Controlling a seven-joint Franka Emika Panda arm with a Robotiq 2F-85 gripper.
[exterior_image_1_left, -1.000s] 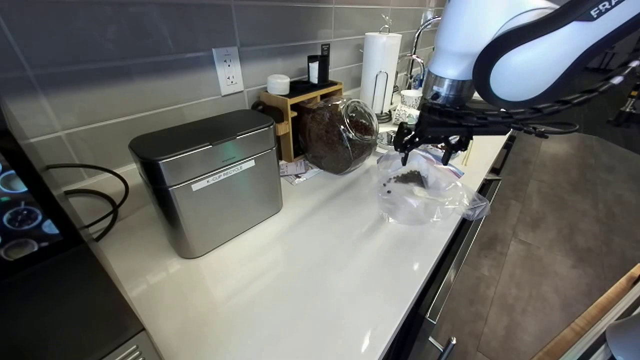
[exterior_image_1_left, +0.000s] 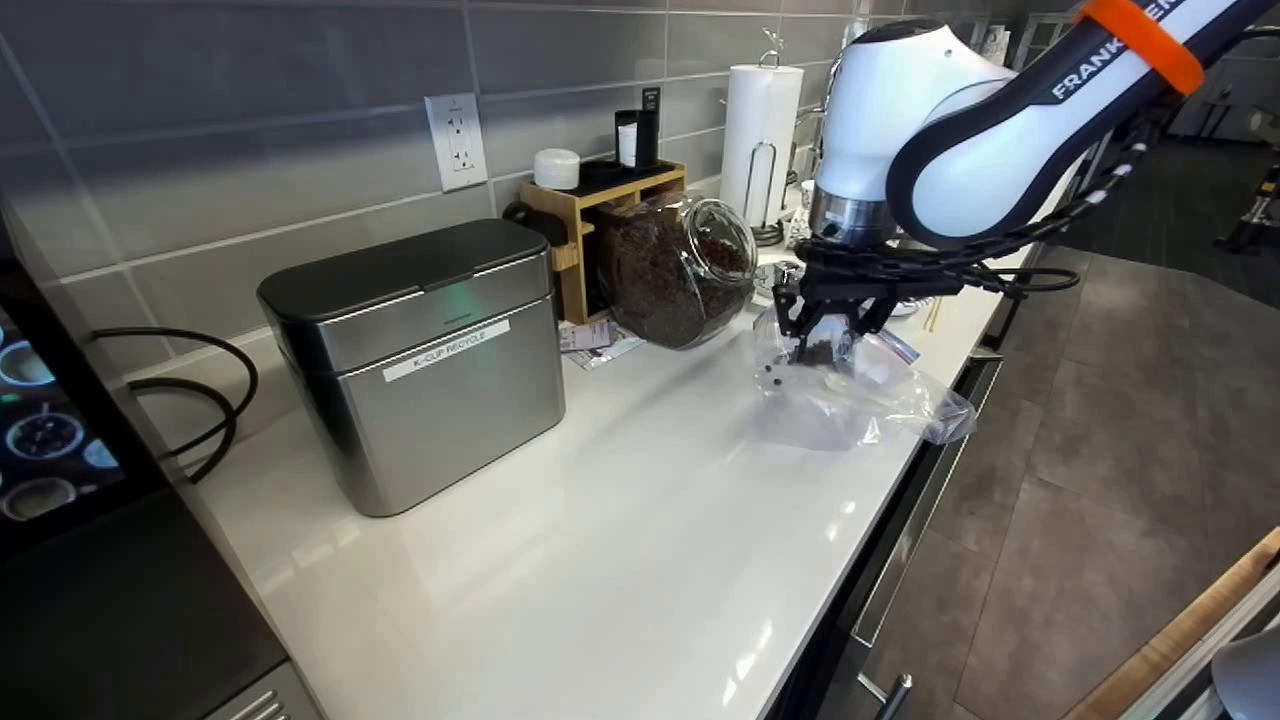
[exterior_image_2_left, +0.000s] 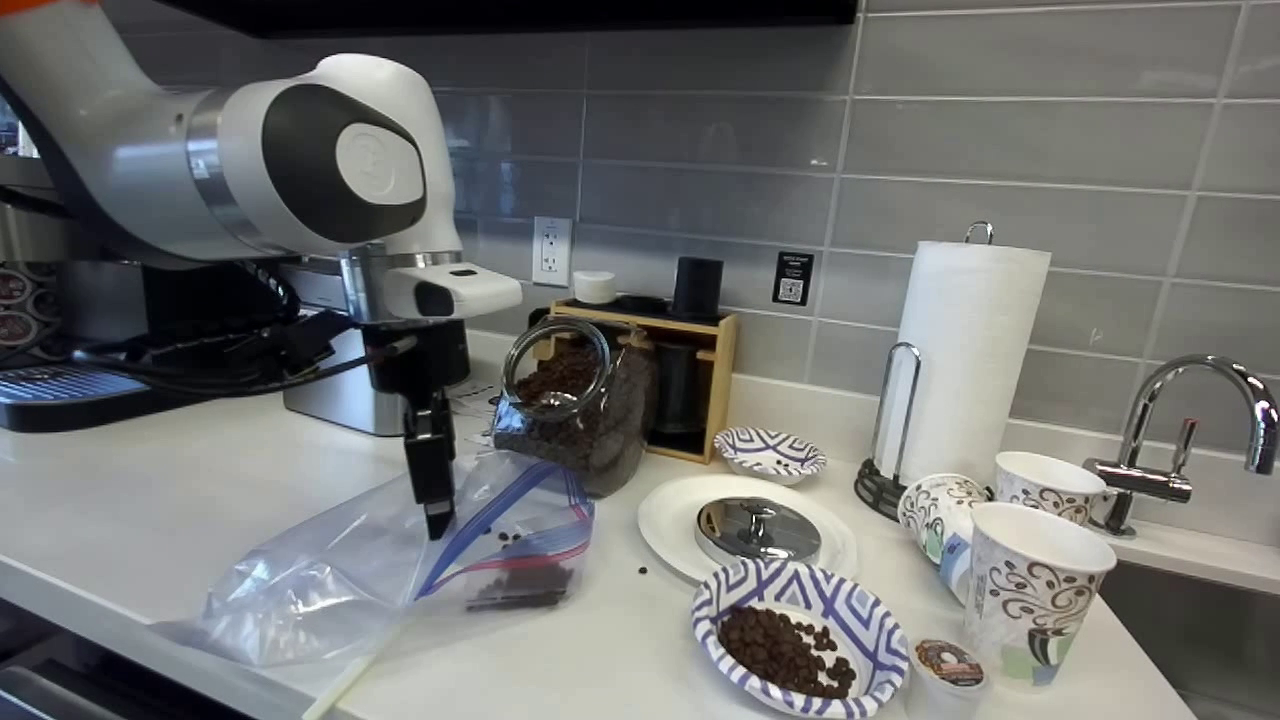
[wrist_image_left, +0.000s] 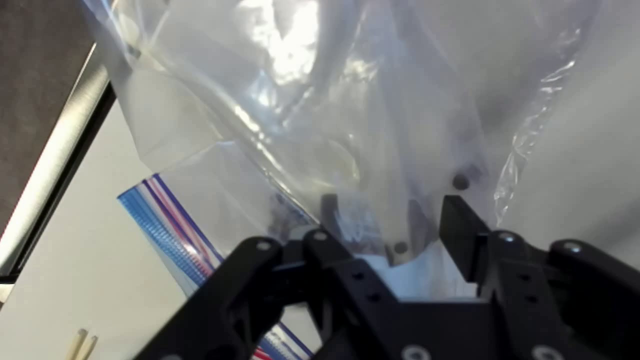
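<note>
A clear zip bag (exterior_image_2_left: 306, 576) lies crumpled on the counter, its coloured zip strip (wrist_image_left: 171, 225) showing blue, red and white lines. Dark coffee beans (exterior_image_2_left: 524, 588) are gathered inside part of it, and a few loose ones show through the plastic. My gripper (exterior_image_1_left: 828, 344) is down at the bag, pointing downward. In the wrist view, the fingers (wrist_image_left: 459, 225) stand apart with clear plastic around and between the tips. Whether the pads touch the plastic cannot be told. The exterior view 2 shows my gripper (exterior_image_2_left: 439, 518) edge-on beside the zip strip.
A large glass jar of coffee (exterior_image_2_left: 588, 420) leans near a wooden shelf (exterior_image_2_left: 716, 384). A patterned bowl of beans (exterior_image_2_left: 888, 642), a white plate (exterior_image_2_left: 660, 516) and paper cups (exterior_image_2_left: 1044, 576) stand nearby. The steel recycling bin (exterior_image_1_left: 450, 408) borders clear counter. The counter's front edge is close to the bag.
My gripper has moved down and slightly left in the exterior view 1, from above the bag to the bag itself. Its fingers are closer together than before. The bag has shifted slightly.
</note>
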